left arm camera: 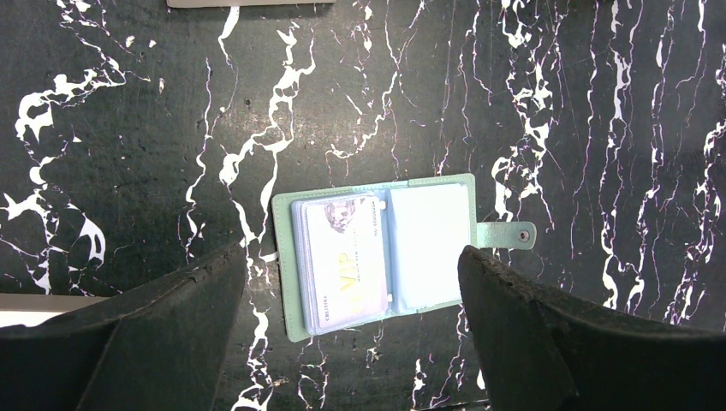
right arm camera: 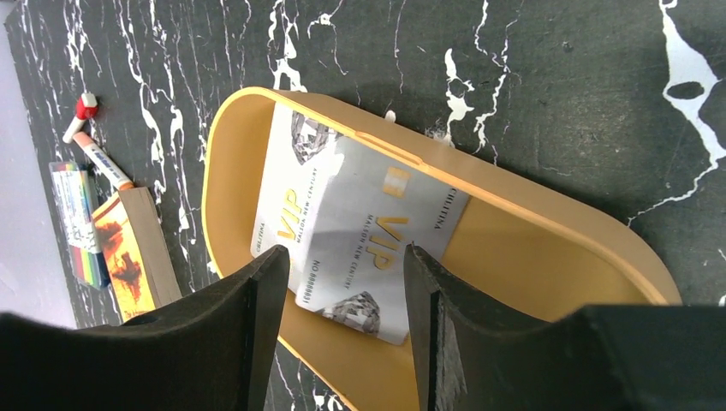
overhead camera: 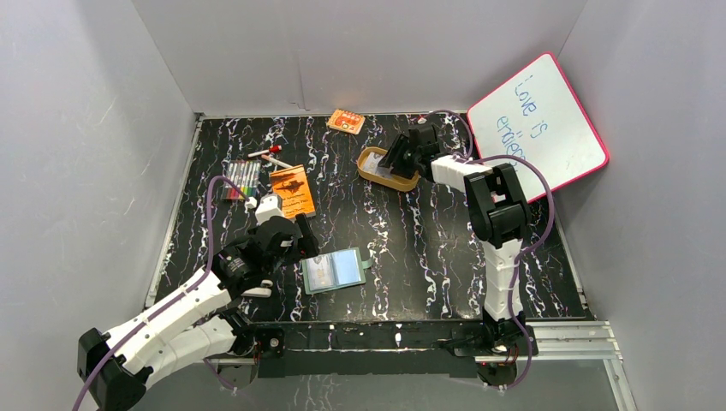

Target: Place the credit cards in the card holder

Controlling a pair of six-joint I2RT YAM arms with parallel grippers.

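Note:
The green card holder [overhead camera: 347, 267] lies open near the front middle, with a VIP card [left arm camera: 342, 261] in its left side and a clear sleeve on the right. My left gripper hangs open above it, nothing between its fingers. An oval mustard tray [right arm camera: 539, 222] at the back holds silver VIP cards [right arm camera: 368, 240], overlapping and leaning toward one end. My right gripper is open over the tray, its fingertips near the cards; whether they touch is unclear.
An orange book [overhead camera: 292, 190], markers [overhead camera: 241, 178] and small sticks lie at the left. An orange card box [overhead camera: 346, 122] sits at the back. A whiteboard [overhead camera: 539, 128] leans at the right. The middle table is clear.

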